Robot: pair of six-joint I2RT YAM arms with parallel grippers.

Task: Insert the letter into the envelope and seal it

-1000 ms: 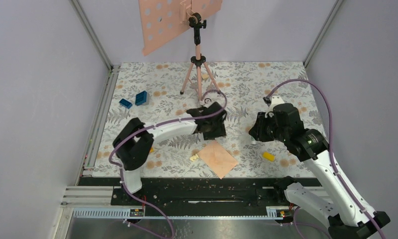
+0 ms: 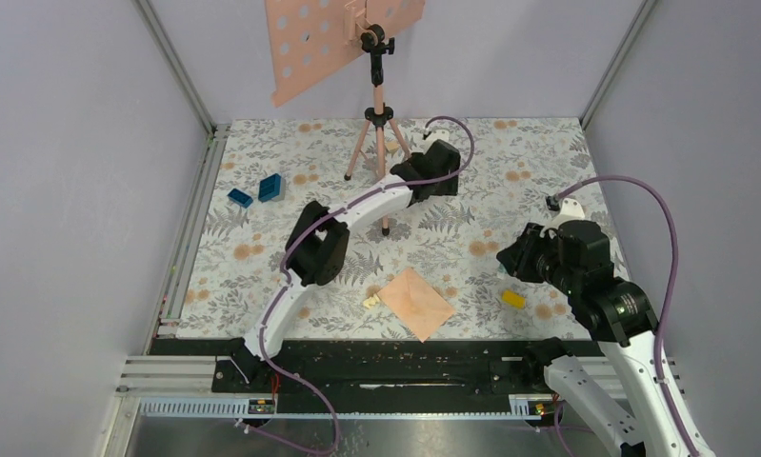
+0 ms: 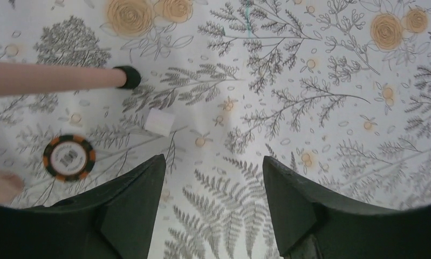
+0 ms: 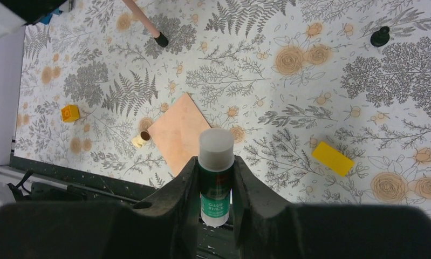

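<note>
The salmon envelope [image 2: 416, 305] lies flap-side up near the front middle of the table, also visible [image 4: 175, 135] in the right wrist view. My right gripper is shut on a green glue stick with a white cap [image 4: 216, 141], held above the right side of the table. My left gripper is open with nothing between its fingers, over bare table toward the back middle, near a tripod leg [image 3: 89, 76] and a small white cube [image 3: 159, 122]. No separate letter can be made out.
A tripod [image 2: 378, 114] with a pink board stands at the back middle. Blue containers [image 2: 271, 188] sit at the left. A yellow block [image 2: 512, 299] lies right of the envelope, a small cream piece [image 2: 371, 301] left of it. The table between is largely clear.
My left gripper has moved up toward the back of the table, away from the envelope. My right gripper has shifted to the right with the glue stick.
</note>
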